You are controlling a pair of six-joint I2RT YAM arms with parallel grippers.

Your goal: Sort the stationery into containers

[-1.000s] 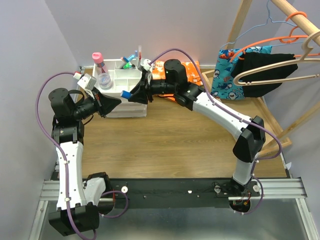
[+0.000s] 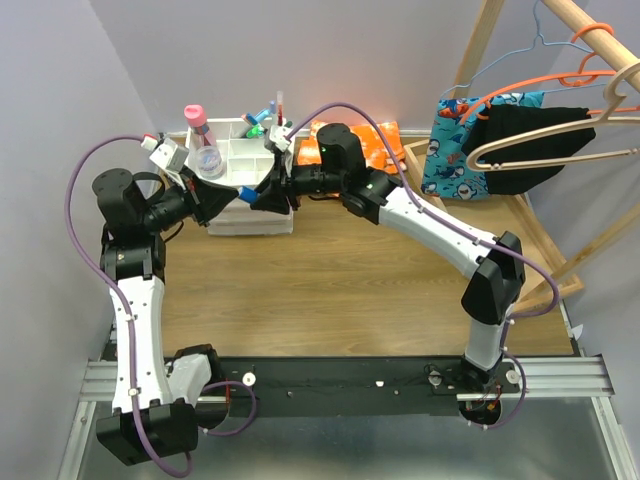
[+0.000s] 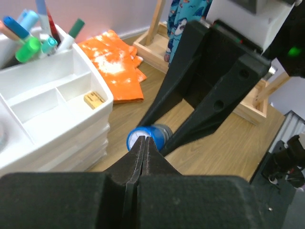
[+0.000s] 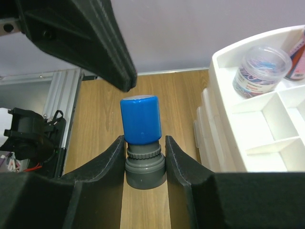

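A small stick-like item with a grey body and a blue cap [image 4: 141, 119] is pinched by its grey end in my right gripper. From the left wrist view, the round pale top of the blue cap [image 3: 151, 135] faces my left gripper. That gripper is shut, with nothing showing between its fingers, and its tip overlaps the cap in that view. In the right wrist view its dark tip [image 4: 123, 78] sits just above the cap with a slim gap. From above, the two grippers meet nose to nose over the front of the white organizer [image 2: 250, 222].
Several markers [image 3: 29, 47] stand in the organizer's back corner. A yellow block [image 3: 94, 99] lies in one compartment, and a clear tub [image 4: 262, 71] is in another. A pink-capped bottle [image 2: 203, 142] stands at the left. Orange pouches [image 2: 372, 150] lie behind; the front table [image 2: 350, 300] is clear.
My right gripper has shifted slightly left, bringing the blue cap up against my left gripper's tip in the top view. The left arm has tilted slightly, its wrist moving a little left and up.
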